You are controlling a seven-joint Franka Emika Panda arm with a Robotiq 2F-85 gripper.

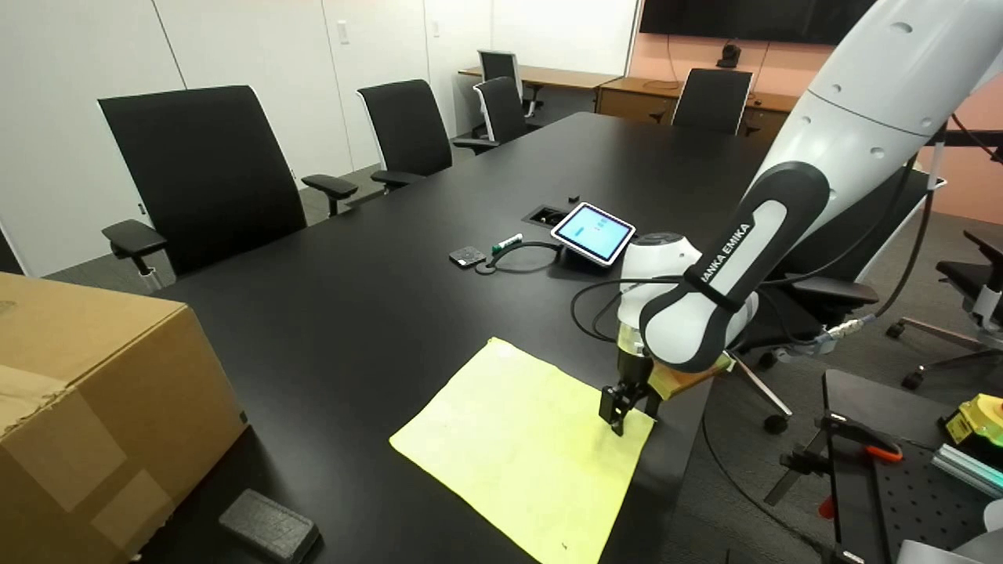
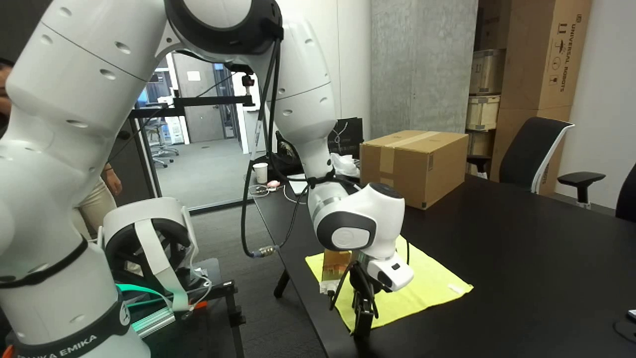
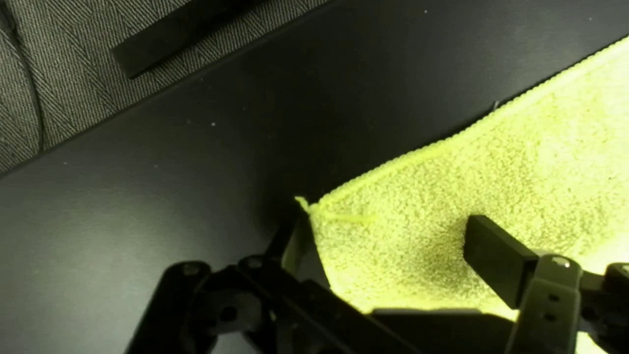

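A yellow cloth (image 1: 526, 442) lies spread flat on the black table. Over its corner at the table's right edge is my gripper (image 1: 635, 412), pointing down. In the wrist view the gripper has its fingers apart, one finger (image 3: 498, 259) above the cloth (image 3: 401, 248) and the other just off the corner, over bare table. The cloth's corner lies between them, flat and not pinched. From the second exterior view the gripper (image 2: 362, 316) stands low at the near end of the cloth (image 2: 426, 280); its fingertips are hard to make out there.
A cardboard box (image 1: 103, 413) and a dark grey block (image 1: 269, 525) sit on the table at left. Farther back are a tablet (image 1: 594, 232), a green marker (image 1: 507, 243) and cables. Close beside the gripper, the table edge drops to the floor.
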